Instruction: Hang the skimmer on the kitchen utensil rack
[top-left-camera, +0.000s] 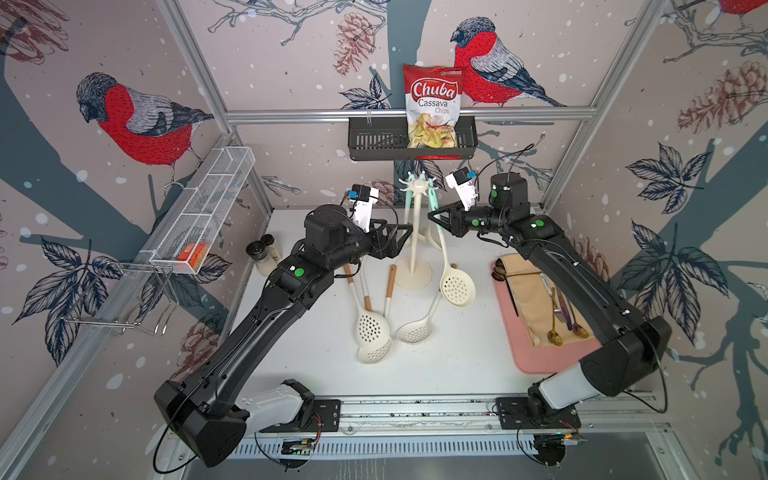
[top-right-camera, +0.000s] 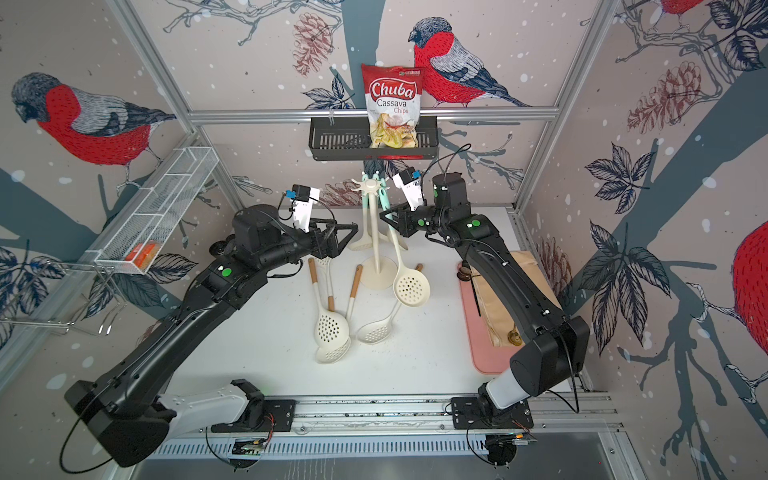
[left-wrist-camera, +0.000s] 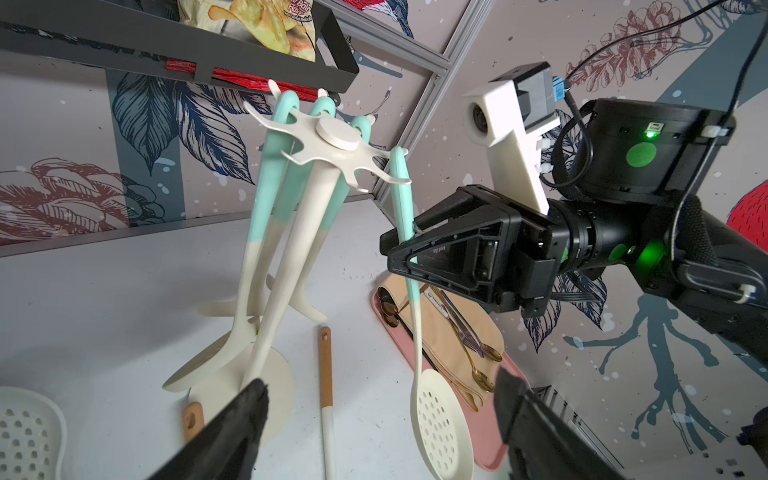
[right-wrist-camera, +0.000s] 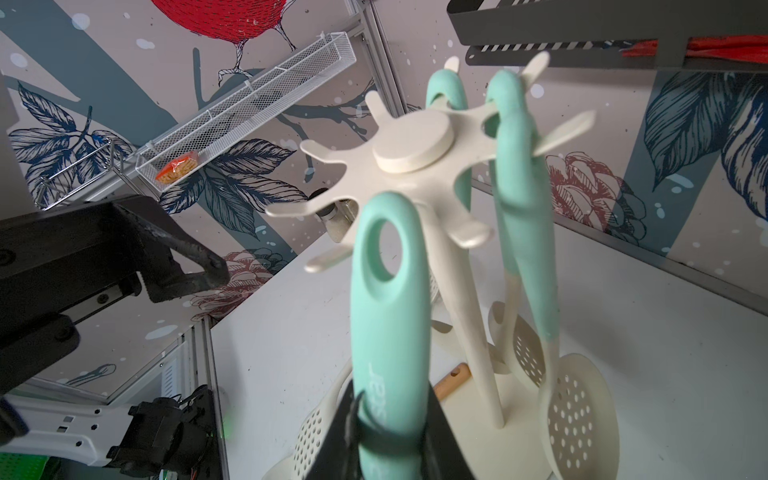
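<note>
The white skimmer (top-left-camera: 457, 286) hangs from my right gripper (top-left-camera: 440, 214), which is shut on its teal handle (right-wrist-camera: 388, 336). The handle's looped end is at the rim of the white star-topped utensil rack (right-wrist-camera: 412, 140), beside a prong; I cannot tell whether it is hooked. Several teal-handled utensils (left-wrist-camera: 272, 184) hang on the rack. My left gripper (top-left-camera: 398, 236) is left of the rack, part open, with nothing between its fingers.
Several wood-handled ladles (top-left-camera: 372, 328) lie loose on the white table (top-left-camera: 448, 360). A pink tray (top-left-camera: 512, 352) of cutlery is at the right, a dark shelf (top-left-camera: 376, 140) with chips above the rack, and wire baskets (top-left-camera: 200, 208) at the left.
</note>
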